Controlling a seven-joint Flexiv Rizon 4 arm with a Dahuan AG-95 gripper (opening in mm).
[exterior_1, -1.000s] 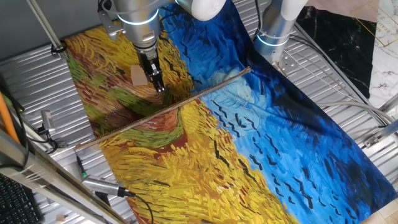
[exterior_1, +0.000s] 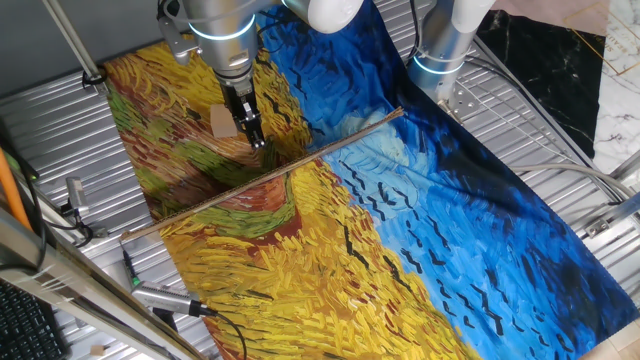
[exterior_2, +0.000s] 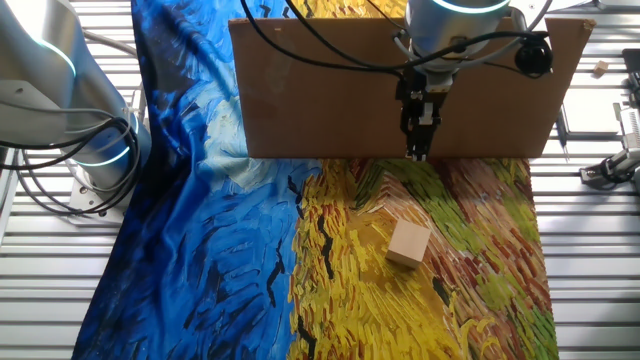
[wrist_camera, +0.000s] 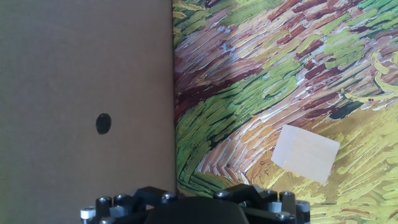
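A small pale wooden block (wrist_camera: 306, 154) lies on the painted cloth (exterior_2: 190, 290), right of centre in the wrist view. In exterior view 2 the same block (exterior_2: 408, 243) rests clear of the upright brown board (exterior_2: 320, 110). My gripper (exterior_2: 417, 156) points down close to the board, on the block's side of it. The block is apart from the fingers. In exterior view 1 the gripper (exterior_1: 257, 144) hangs beside the block (exterior_1: 223, 121). Its fingertips look close together, with nothing seen between them, but how far they stand apart is unclear.
The board's thin top edge (exterior_1: 270, 172) crosses the cloth as a wall. It has a dark round spot (wrist_camera: 103, 124) on its face. My own arm's base (exterior_1: 438, 65) stands on the slatted metal table (exterior_1: 60, 125). Cables hang before the board in exterior view 2.
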